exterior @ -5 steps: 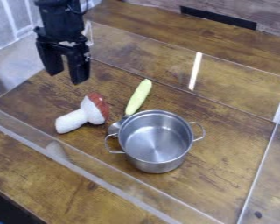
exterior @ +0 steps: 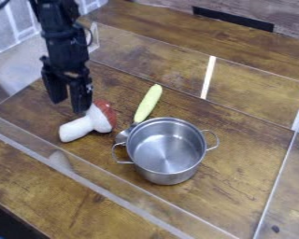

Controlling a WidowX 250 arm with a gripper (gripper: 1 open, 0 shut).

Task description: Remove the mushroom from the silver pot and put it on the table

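Observation:
The mushroom (exterior: 79,127), with its white stem and red cap, lies on its side on the wooden table, left of the silver pot (exterior: 167,159). The pot's inside is empty. My black gripper (exterior: 70,105) points down just behind the mushroom in the image, its fingers spread and nothing visible between them. How high the fingertips are above the table is hard to judge.
A pale yellow-green vegetable (exterior: 149,103) lies behind the pot. A small grey object (exterior: 122,136) shows at the pot's left rim, partly hidden. Bare wood stretches right of the pot and across the front.
My gripper has come down toward the table and closer to the mushroom. The mushroom, pot and vegetable have stayed put.

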